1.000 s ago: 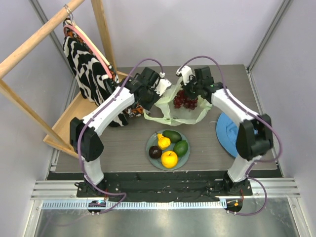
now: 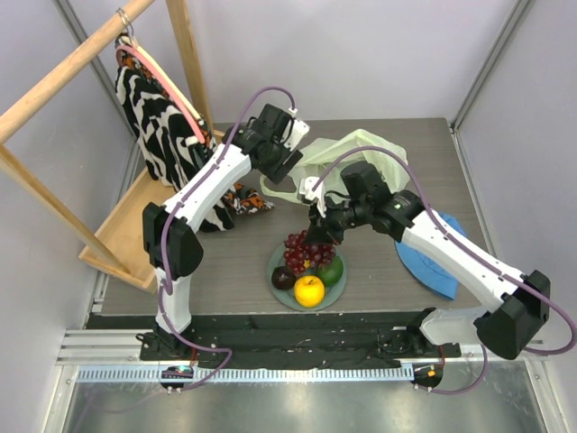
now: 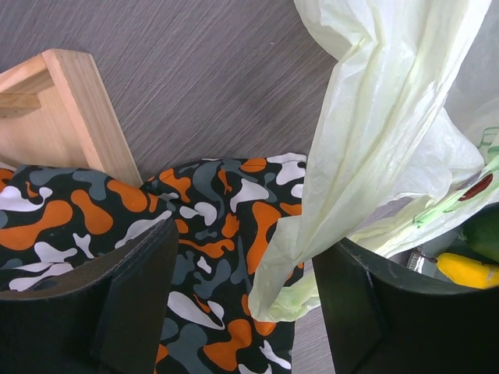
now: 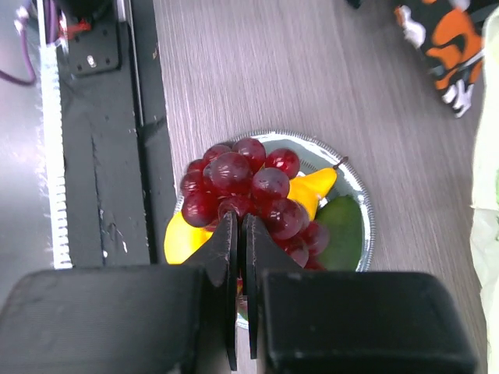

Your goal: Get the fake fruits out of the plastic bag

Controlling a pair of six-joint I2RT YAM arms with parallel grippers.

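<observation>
A bunch of red grapes (image 2: 297, 255) is over the other fruit on the round plate (image 2: 339, 293). My right gripper is shut on the top of the bunch (image 4: 231, 173). The plate also bears a yellow fruit (image 2: 308, 291), a dark round one (image 2: 283, 278) and a green one (image 2: 332, 271); a yellow pear (image 4: 313, 187) is partly covered by the grapes. Behind the plate, the pale plastic bag (image 2: 389, 153) lies slack. My left gripper is part open, the fingers apart, with the bag's edge (image 3: 282, 269) between them against the right-hand finger.
A wooden rack (image 2: 108, 244) with hanging patterned clothes (image 2: 167, 122) stands at the left; a camouflage cloth (image 3: 210, 304) lies under my left gripper. The blue cap (image 2: 431, 262) lies at the right. Bare table shows left of the plate.
My right gripper has carried the grapes out of the bag, toward the front and left, over the plate. The bag has slumped. The left arm shifted slightly earlier; its gripper remains at the bag's left edge.
</observation>
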